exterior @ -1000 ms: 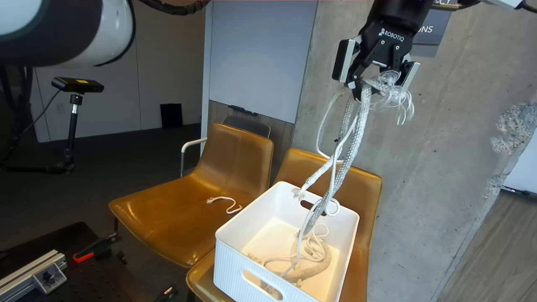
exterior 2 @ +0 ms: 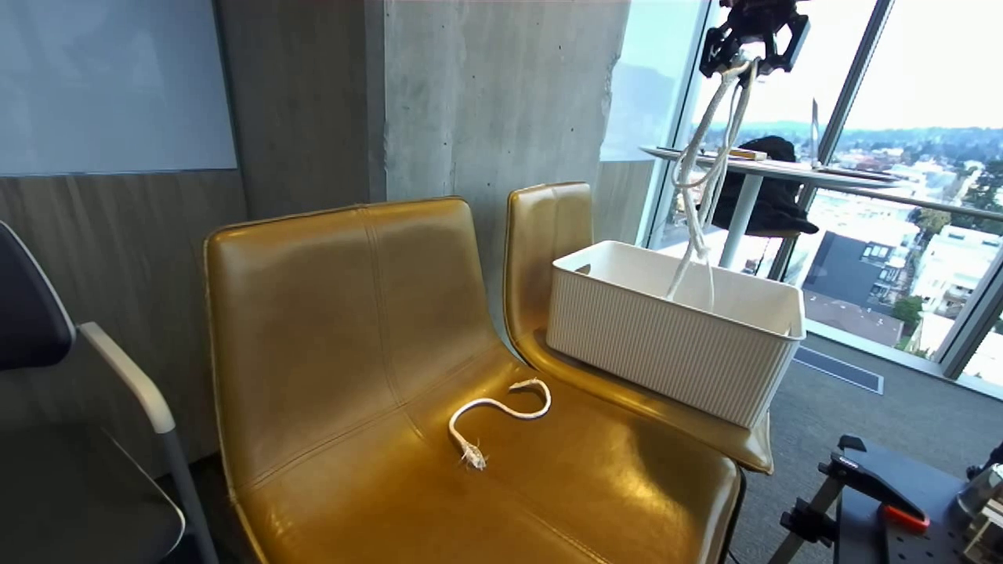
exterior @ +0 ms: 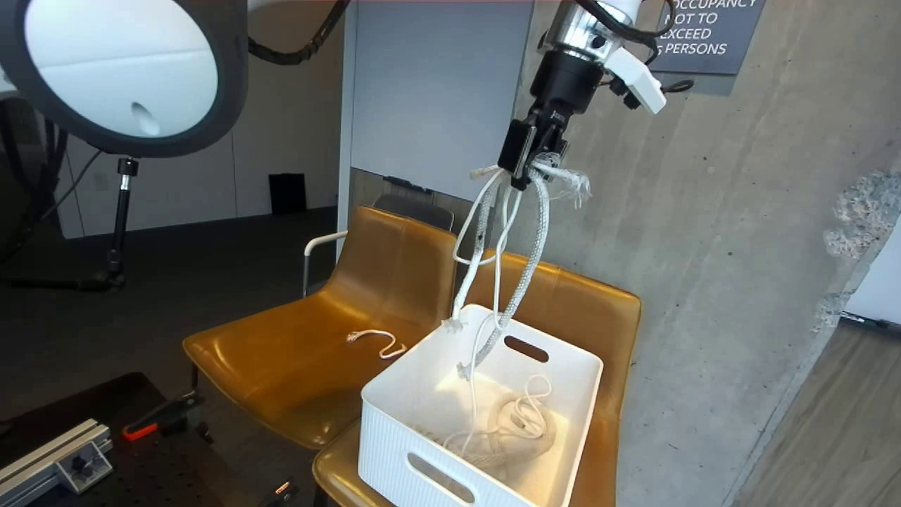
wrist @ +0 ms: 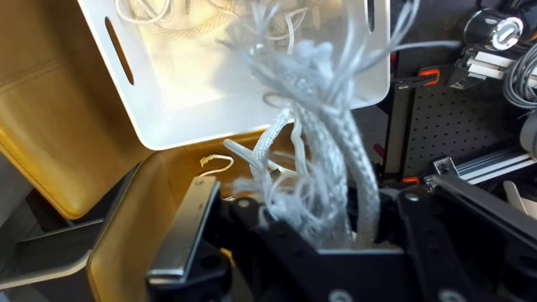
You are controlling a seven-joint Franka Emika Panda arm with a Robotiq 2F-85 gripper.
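A bundle of white and grey braided ropes (exterior: 540, 221) hangs from my gripper (exterior 2: 744, 64) above a white box (exterior 2: 658, 334). Frayed ends (wrist: 307, 201) fill the middle of the wrist view. The fingers (wrist: 183, 231) hold the ropes between them. Lower rope ends hang down into the box, and one thin cord reaches its floor in exterior view 1. More rope (exterior: 515, 422) lies coiled inside. A short white rope (exterior 2: 498, 403) lies curved on the tan chair (exterior 2: 338, 310) beside the box.
The box stands on a second tan chair (exterior: 583, 291), close to a concrete wall (exterior: 718, 253). A dark bench (exterior: 160, 456) with clamps and metal profiles is at lower left in exterior view 1. Air around the hanging ropes is clear.
My gripper has shifted left in exterior view 1 and turned to show its narrow side. The ropes moved left with it. The short rope on the chair stayed put.
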